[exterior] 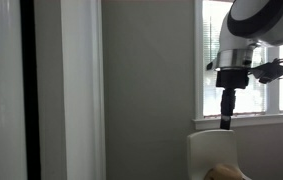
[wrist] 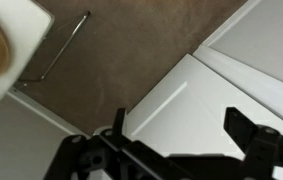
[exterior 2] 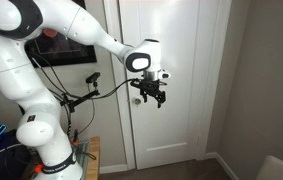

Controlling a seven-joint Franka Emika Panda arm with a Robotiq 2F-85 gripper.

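My gripper point(exterior 2: 155, 101) hangs in front of a closed white door point(exterior 2: 171, 136) in exterior view 2. In the wrist view its two dark fingers stand wide apart, one on the left and one on the right, with nothing between them. The door's white panelled face point(wrist: 189, 112) fills the lower right there. Exterior view 1 shows the gripper point(exterior: 227, 112) pointing down before the window; its fingers overlap from that side. A silver door handle point(exterior 2: 137, 101) is close to the left of the gripper in exterior view 2.
A white chair point(exterior: 200, 150) with a tan, rounded thing point(exterior: 224, 173) on its seat stands below the gripper. A wooden tabletop edge point(exterior 2: 92, 155) lies beside the arm's base. Bare brown floor point(wrist: 121, 55) shows between chair and door.
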